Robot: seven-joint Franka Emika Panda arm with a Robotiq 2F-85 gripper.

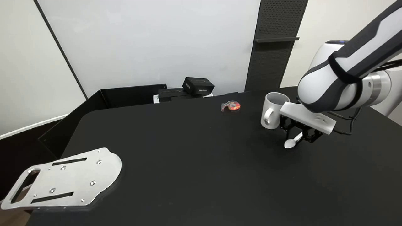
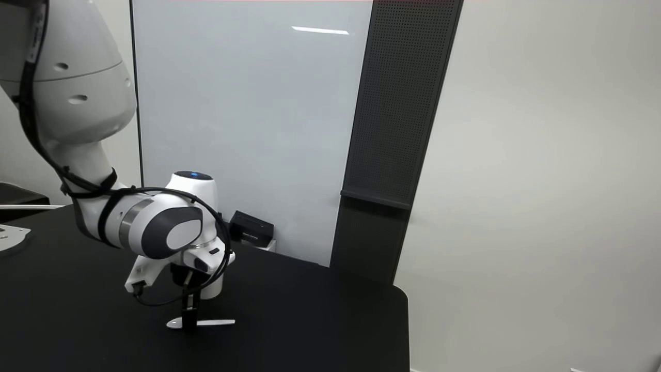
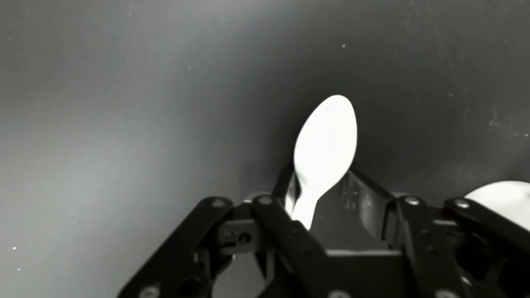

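A white spoon lies bowl outward between the fingers of my gripper in the wrist view. One finger is against or very close to the spoon's neck. The opposite finger stands apart from it, with dark tabletop showing in the gap, so the fingers are part open. From the first exterior view, the gripper is low over the table, with the spoon's bowl sticking out in front. The second exterior view shows the spoon's handle reaching out past the black fingers.
Right beside the gripper stands a white mug, close to touching its housing. A tape dispenser sits farther back. The metal plate lies at the left edge, black boxes behind the table. The middle of the tabletop is clear.
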